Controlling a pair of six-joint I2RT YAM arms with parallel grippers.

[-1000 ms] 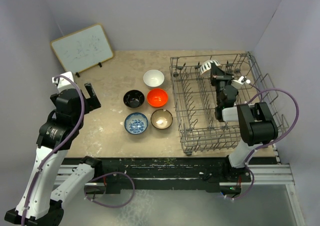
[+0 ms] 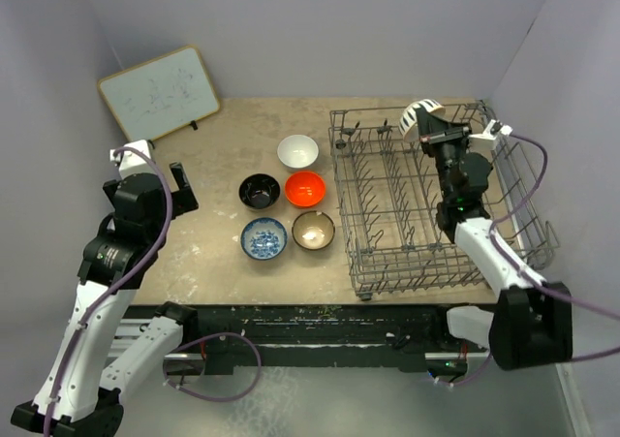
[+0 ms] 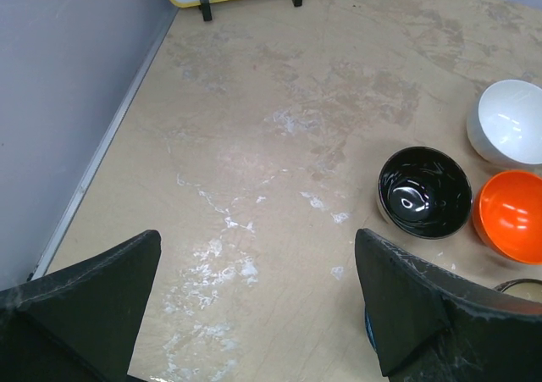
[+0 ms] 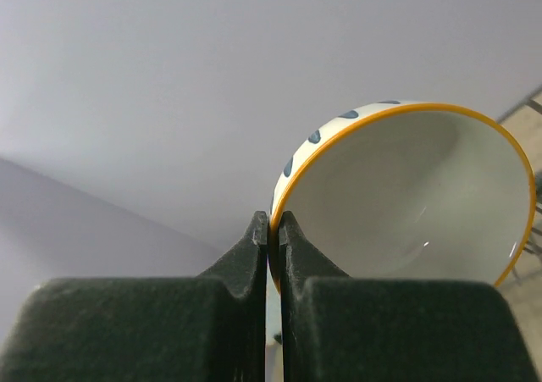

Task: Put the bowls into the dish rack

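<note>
In the right wrist view a white bowl with an orange rim and dark marks (image 4: 406,196) is tilted on its side, its rim pinched by my right gripper. From above, that patterned bowl (image 2: 409,123) is over the back of the wire dish rack (image 2: 373,282). My left gripper is open and empty, left of the loose bowls. On the table sit a white bowl (image 2: 297,152), a black bowl (image 2: 260,192), an orange bowl (image 2: 305,189), a blue patterned bowl (image 2: 263,238) and a brown bowl (image 2: 313,231). A left finger partly hides the blue one in the left wrist view.
A small whiteboard (image 2: 161,93) leans at the back left. Walls (image 2: 320,30) close off the back and sides. The rack's wire tines (image 2: 412,195) stand bare over most of its floor. Bare table lies left of the bowls.
My right gripper and the patterned bowl have shifted right and slightly back, with the right forearm swung outward. My left gripper has moved slightly right. The table bowls are where they were.
</note>
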